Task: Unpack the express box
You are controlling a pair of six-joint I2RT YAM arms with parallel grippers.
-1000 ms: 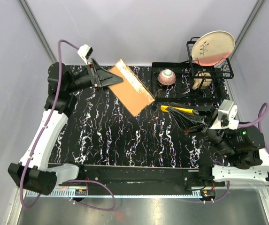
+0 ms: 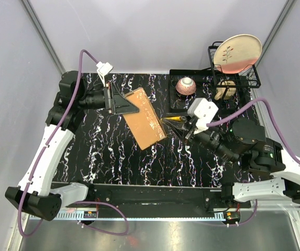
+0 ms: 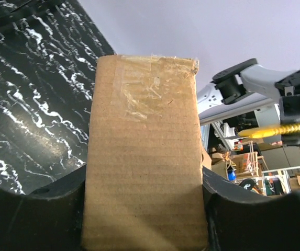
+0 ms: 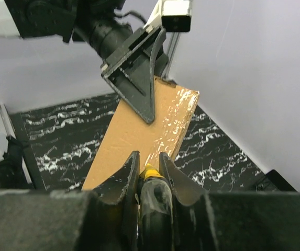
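A brown cardboard box [image 2: 140, 124] hangs tilted over the black marbled table, with my left gripper [image 2: 132, 106] shut on its upper part. Clear tape covers the upper part of the narrow face of the box [image 3: 144, 157] in the left wrist view. My right gripper is shut on a yellow-and-black tool [image 2: 174, 118], apparently a cutter. From above, the tool's yellow tip points left and seems to meet the right edge of the box; whether they touch, I cannot tell. Seen from the right wrist, the yellow end lies against the box's lower part in the picture, its tip partly hidden by my fingers.
A black tray [image 2: 176, 105] with a pink bowl [image 2: 186, 86] stands at the back right. Beside it a black rack [image 2: 251, 78] holds a cream-and-pink plate [image 2: 237, 52]. The table's left and front areas [image 2: 95, 157] are bare.
The box hangs steeper and lower than a second ago. My right gripper and the yellow tool have moved left, closing the gap to the box.
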